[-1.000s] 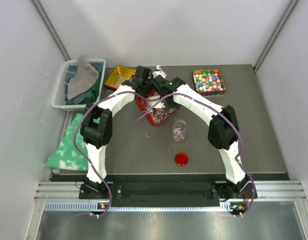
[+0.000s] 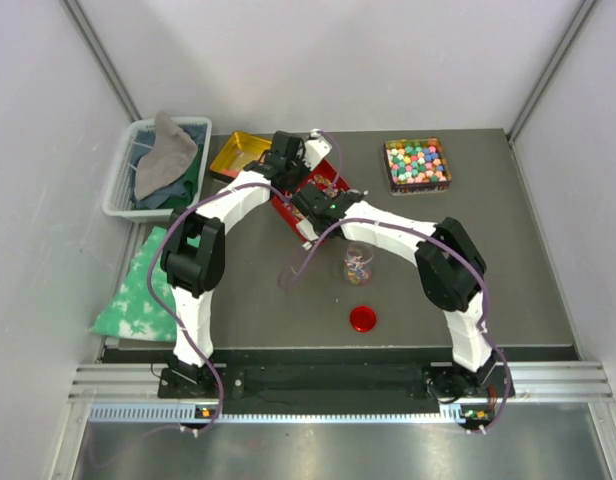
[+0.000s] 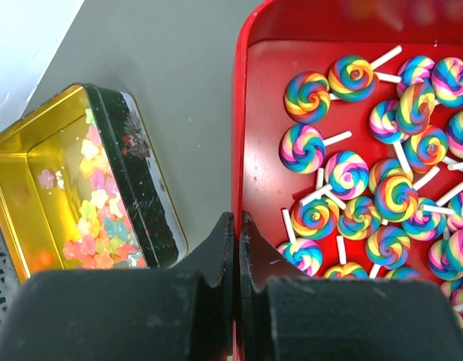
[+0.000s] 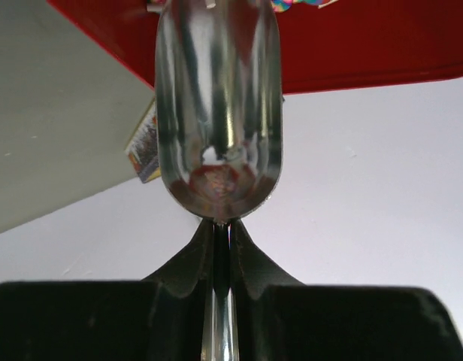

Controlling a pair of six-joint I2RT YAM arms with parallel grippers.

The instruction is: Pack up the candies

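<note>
Colourful swirl lollipops [image 3: 346,174] lie in a red tray [image 3: 270,83], which fills the right of the left wrist view. My left gripper is shut on the tray's thin side wall. A metal scoop [image 4: 219,83] is held by its handle in my right gripper. The scoop's shiny bowl shows no clear candy, only reddish reflections; its far end is cut off by the frame. From above, both arms hide much of the tray. A clear jar [image 2: 358,266] with some candies stands just in front of the right arm.
A yellow-lined tin [image 3: 37,173] of pastel star candies sits left of the tray. At the back right is a box of coloured balls [image 2: 417,163]. A red lid [image 2: 363,319] lies near the front; a cloth-filled basket [image 2: 116,190] stands left. Table space is free at the right.
My right gripper, with the scoop, has moved left and toward the front over the tray, covering more of it. The left arm and the tray look unmoved.
</note>
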